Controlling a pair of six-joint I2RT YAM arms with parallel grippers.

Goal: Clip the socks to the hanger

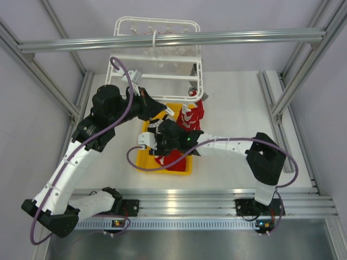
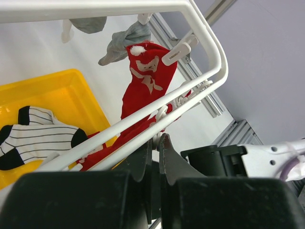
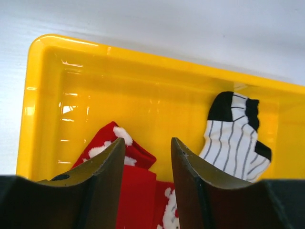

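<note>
The white hanger (image 2: 133,116) spans the left wrist view. At its near bar my left gripper is shut on a small white clip, mostly hidden by the fingers. A red sock with pale animal figures (image 2: 148,78) hangs beyond the bar beside a white clip (image 2: 180,50). Inside the yellow bin, a black-and-white striped sock (image 3: 228,138) and red socks with white patches (image 3: 136,191) lie loose. Over these red socks my right gripper stands open, nothing held between its fingers; whether it touches them I cannot tell.
The yellow bin's rim (image 3: 76,42) runs round the socks, with bare floor in its corner. Grey socks (image 2: 126,43) hang at the hanger's far side. A metal rail (image 1: 173,39) crosses above the hanger. White tabletop (image 1: 238,103) is free to the right.
</note>
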